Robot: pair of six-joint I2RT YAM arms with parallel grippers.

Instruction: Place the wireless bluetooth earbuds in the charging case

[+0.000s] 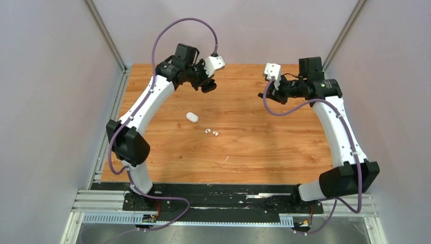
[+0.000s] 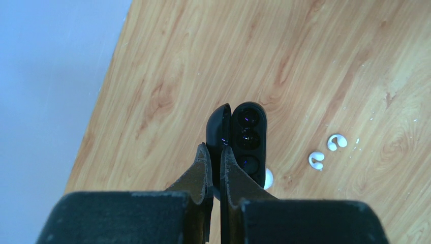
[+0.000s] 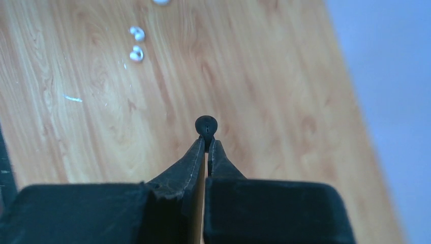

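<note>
The white charging case (image 1: 192, 117) lies on the table left of centre, mostly hidden behind my left fingertips in the left wrist view (image 2: 269, 179). Two small white earbuds (image 1: 208, 130) lie just right and forward of it; they also show in the right wrist view (image 3: 136, 54). My left gripper (image 1: 207, 86) is raised over the back of the table, shut, its black fingertip pieces together with nothing seen between them. My right gripper (image 1: 262, 95) is raised at the back right, shut, with nothing seen between its fingers.
The wooden table (image 1: 244, 157) is clear apart from the case, earbuds and a small pale streak near the front. Walls stand at back and sides; a black rail strip runs along the front edge.
</note>
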